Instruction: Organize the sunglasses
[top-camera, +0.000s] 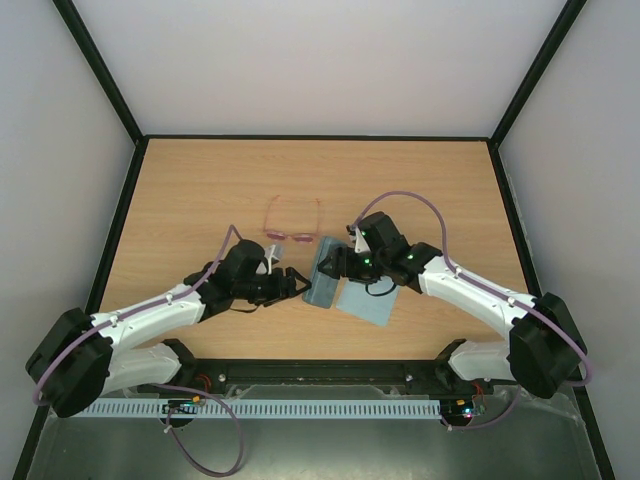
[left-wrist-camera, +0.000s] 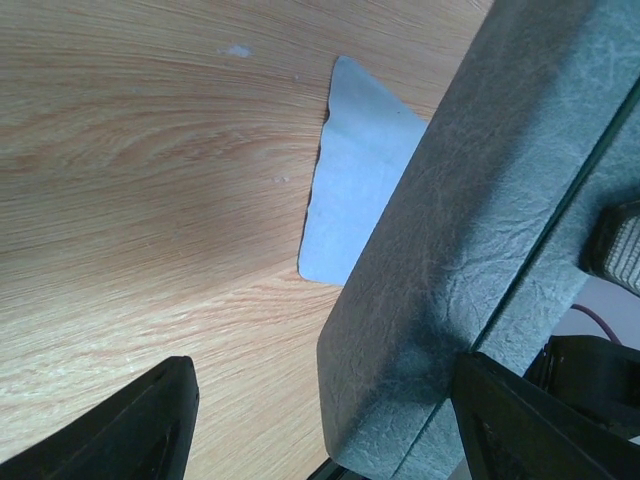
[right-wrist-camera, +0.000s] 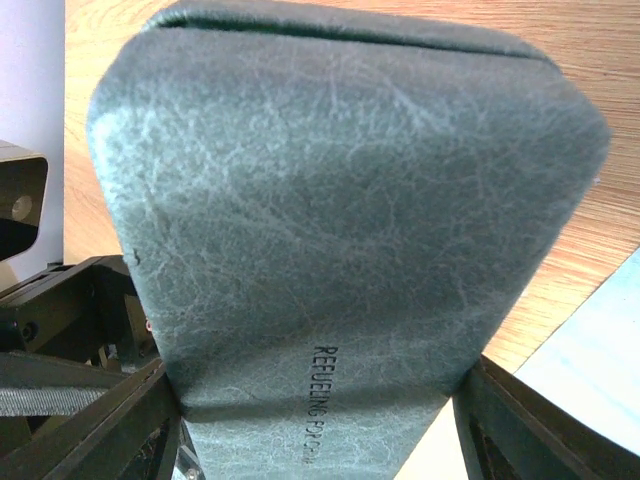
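A grey-green glasses case is near the middle of the table between my two grippers, its lid seam closed in the left wrist view. My right gripper has its fingers against both sides of the case, gripping it. The left gripper is open; its right finger touches the case's end, and bare table shows beside its left finger. Pink-framed sunglasses with dark lenses lie behind the grippers, temples unfolded toward the back.
A light blue cloth lies flat just right of the case, below the right arm. The table's back and both sides are clear.
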